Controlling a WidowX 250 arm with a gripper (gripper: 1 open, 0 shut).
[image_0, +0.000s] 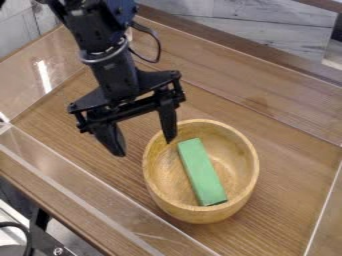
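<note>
My black gripper (140, 134) stands open in the camera view, left of and slightly above a round cream bowl (164, 196), with one finger over or beside the bowl's upper left rim and the other out over the wooden table. Nothing shows between the fingers. A green rectangular block (202, 172) lies lengthwise inside the bowl.
The wooden table (267, 110) is bare right of and behind the bowl. A pale marble-look board (274, 25) runs along the back. A black cable lies at the lower left edge.
</note>
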